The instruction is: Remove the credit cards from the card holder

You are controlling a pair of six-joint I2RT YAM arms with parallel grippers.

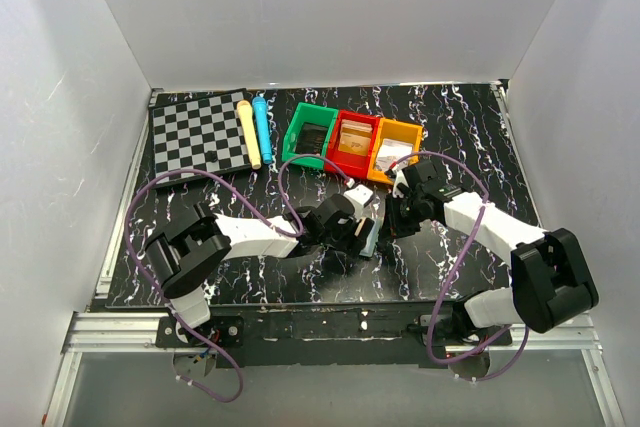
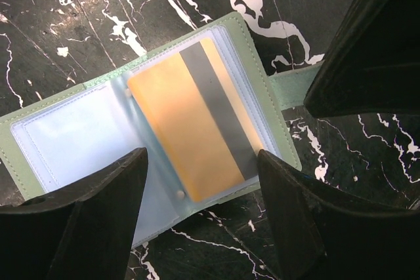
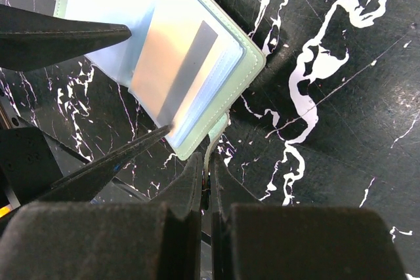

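An open mint card holder (image 1: 368, 241) lies on the marble surface between my grippers. Its clear sleeves hold an orange card with a dark stripe (image 2: 190, 116). My left gripper is part open over the holder, one finger at the card's lower right corner; in the right wrist view a fingertip touches near the card's end. My right gripper is shut on the holder's mint edge or flap at the side beside the card.
Green (image 1: 297, 120), red (image 1: 346, 168) and orange (image 1: 405, 129) bins stand behind, holding cards and other items. A checkerboard (image 1: 200, 137) and two rods, cream and blue, lie at the back left.
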